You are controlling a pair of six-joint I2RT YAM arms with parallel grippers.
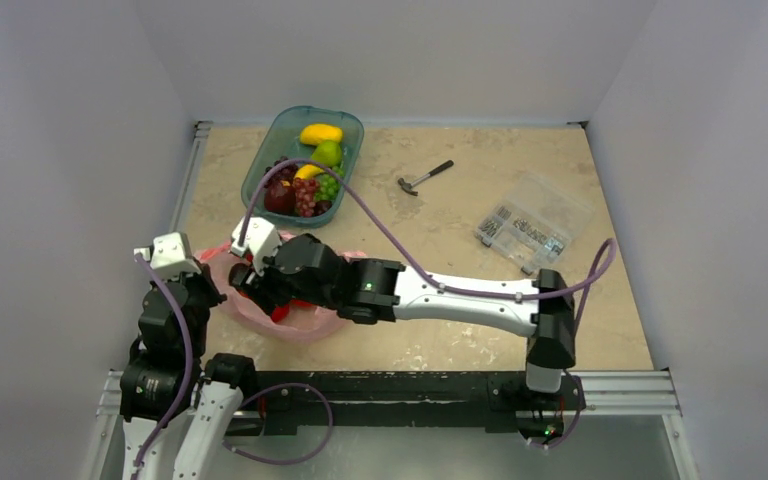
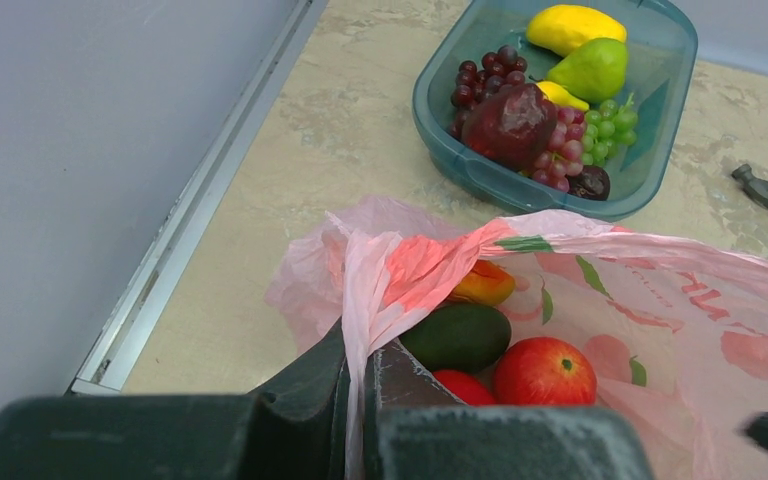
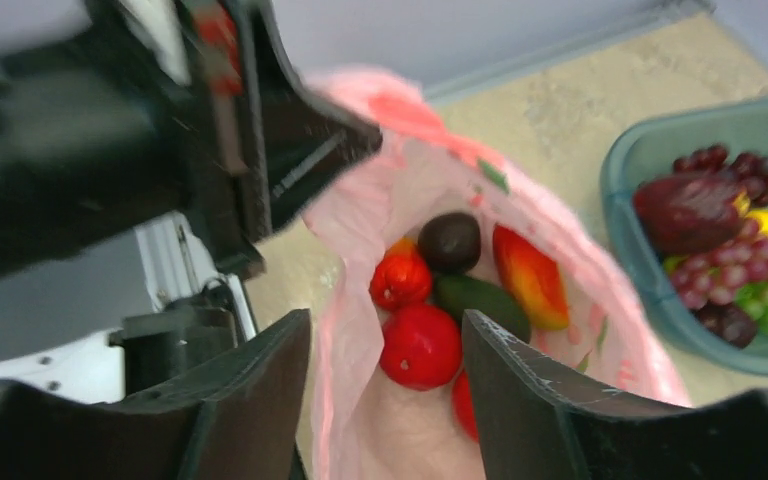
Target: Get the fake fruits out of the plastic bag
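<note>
The pink plastic bag (image 1: 305, 327) lies at the table's front left, its mouth spread. My left gripper is shut on the bag's rim, whose thin film runs between its fingers. Over the bag, my right gripper stands part open with nothing between its fingers. Inside the bag, the right wrist view shows tomatoes (image 3: 421, 346), a dark green fruit (image 3: 484, 303), a dark round fruit (image 3: 450, 242), a smaller red fruit (image 3: 400, 280) and a red-yellow fruit (image 3: 532, 277). In the top view, the right arm hides most of them.
Behind the bag stands a teal basket (image 1: 350, 190) holding several fruits. A hammer (image 1: 424, 178) and a clear parts box (image 1: 530, 225) lie farther right. Bare table shows between the basket and the parts box.
</note>
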